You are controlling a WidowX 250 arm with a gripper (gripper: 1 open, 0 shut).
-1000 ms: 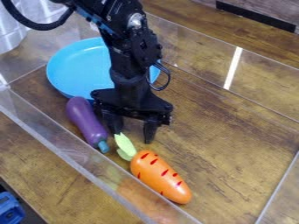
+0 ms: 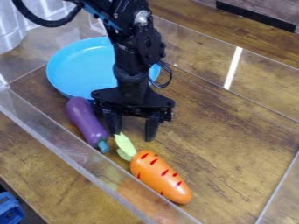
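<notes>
The black gripper (image 2: 131, 122) hangs low over the wooden surface in the middle of the camera view, its fingers pointing down just right of a purple eggplant toy (image 2: 86, 121). Just below it lies an orange carrot toy (image 2: 159, 175) with its pale green top reaching up toward the fingers. The open fingers hold nothing. A blue plate (image 2: 76, 68) lies behind the arm at the upper left.
A clear plastic wall runs diagonally along the lower left, close to both toys. A small blue object (image 2: 7, 210) is at the bottom left corner. The wood surface (image 2: 228, 122) to the right is clear.
</notes>
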